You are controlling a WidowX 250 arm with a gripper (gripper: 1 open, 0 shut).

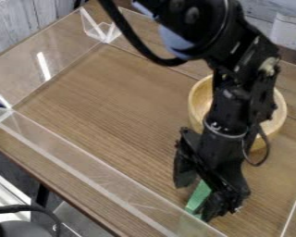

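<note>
My black gripper [210, 171] reaches down at the right front of the wooden table, open, its fingers low around a green object [198, 194] that lies on the wood and is partly hidden beneath them. A tan bowl [202, 94] sits behind my arm, much of it covered by the gripper and wrist.
Clear acrylic walls [77, 153] edge the table [107, 106] at front and left. The wood left of the gripper is clear. Black hardware [18, 222] stands outside the front left corner.
</note>
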